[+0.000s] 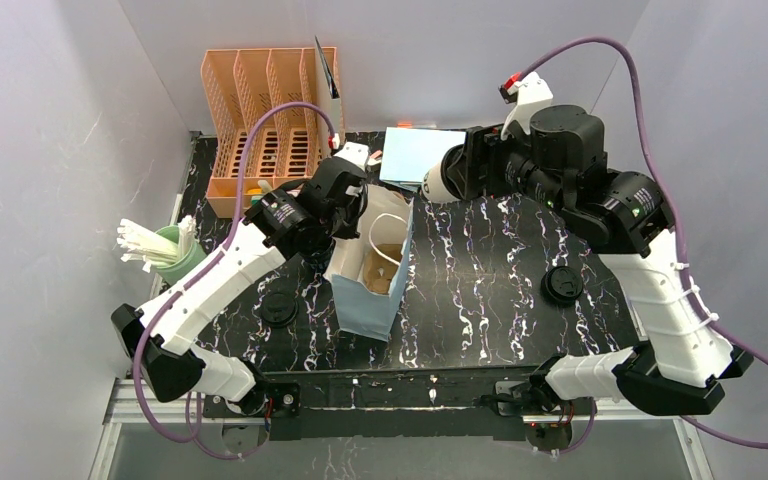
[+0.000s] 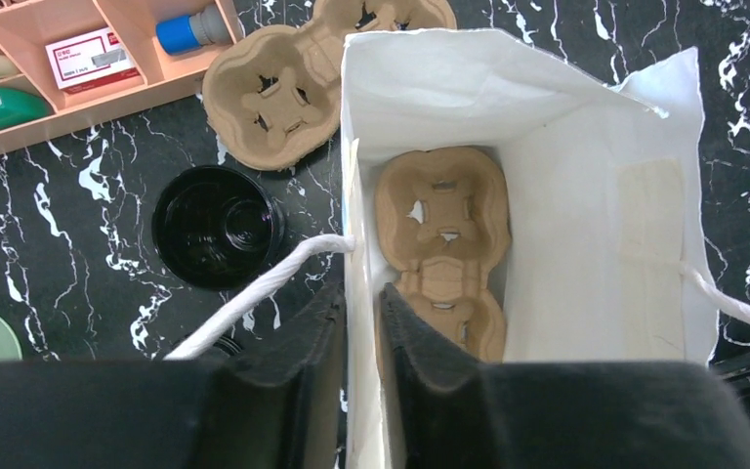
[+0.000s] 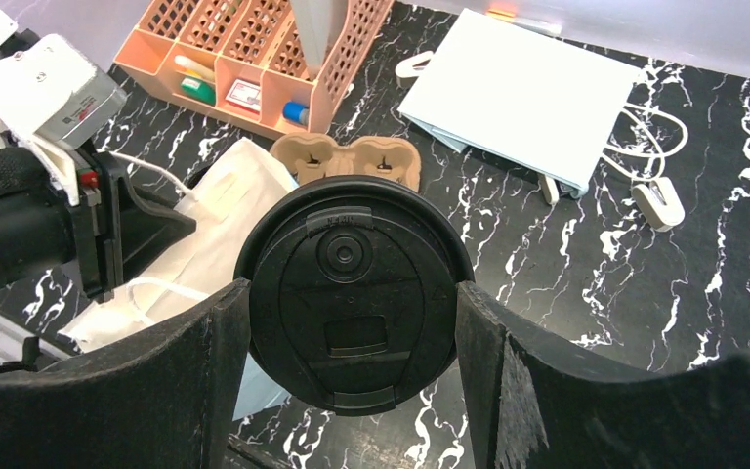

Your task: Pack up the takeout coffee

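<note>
The light blue paper bag (image 1: pixel 365 300) stands open, a cardboard cup carrier (image 2: pixel 444 220) inside. My left gripper is at the bag's left rim, the white paper wall between its fingers; whether they are closed on it is unclear. My right gripper is shut on a lidded coffee cup (image 3: pixel 352 303), held up right of the bag and tilted in the top view. A second carrier (image 2: pixel 273 117) lies behind the bag, and a black cup (image 2: pixel 217 227) beside it.
An orange organizer (image 1: pixel 230 100) is at back left, a folded blue bag (image 1: pixel 420 150) at back, a green holder of stirrers (image 1: pixel 175 255) at left. Black lids (image 1: pixel 562 284) lie at right and left front. The middle right of the table is clear except for a black lid.
</note>
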